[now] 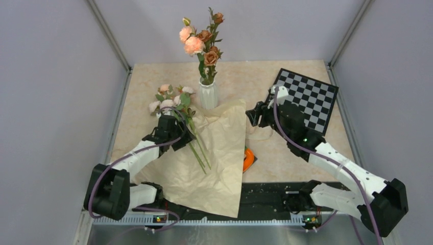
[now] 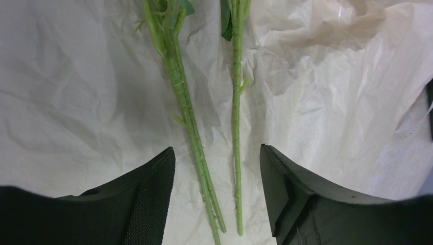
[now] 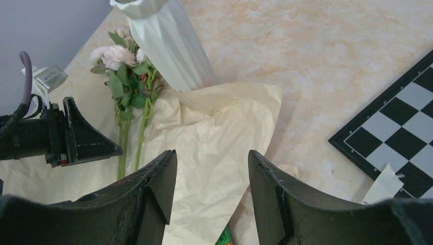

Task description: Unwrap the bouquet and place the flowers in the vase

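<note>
At the back of the table stands a white ribbed vase point(image 1: 208, 96) holding orange, peach and brown flowers point(image 1: 194, 45). Left of it, pale pink flowers point(image 1: 167, 104) lie on the brown paper, their green stems point(image 1: 198, 157) pointing toward the front. My left gripper point(image 1: 185, 138) hovers by the stems; in the left wrist view its fingers point(image 2: 153, 189) are apart, stems point(image 2: 236, 127) showing below between them. Over the table right of the paper, my right gripper is open and empty, with the vase point(image 3: 173, 46) farther off in the right wrist view.
Creased brown paper point(image 1: 219, 178) covers the left and middle of the table. A checkered board point(image 1: 311, 97) lies at the back right. An orange object point(image 1: 248, 159) sits by the paper's right edge. Bare table shows at the front right.
</note>
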